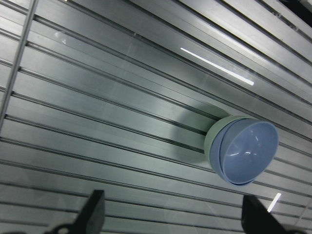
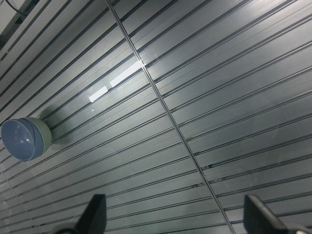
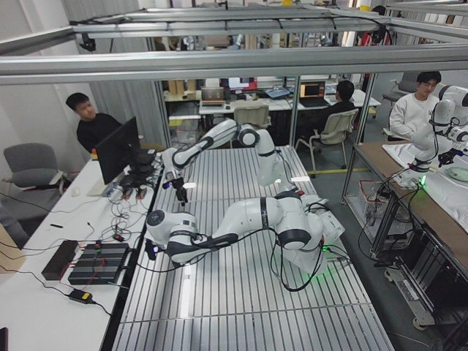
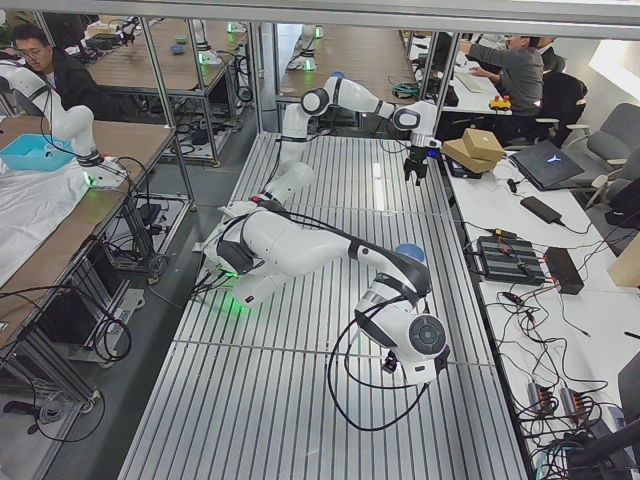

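Stacked bowls (image 1: 246, 153) (image 2: 18, 139), blue ones nested in a pale green outer bowl, sit on the slatted metal table (image 1: 97, 122). They are at the right in the left wrist view and at the left in the right wrist view. A sliver of blue (image 4: 408, 250) shows behind the near arm in the camera right view. My left gripper and my right gripper both stand open above the table, fingertips wide apart with nothing between them, neither at the bowls.
Both arms reach over the table from one long side. A side desk (image 3: 44, 307) with power boxes, cables and a monitor (image 3: 117, 150) runs along the other. Much of the slatted surface is bare. A metal frame (image 3: 234, 62) crosses overhead.
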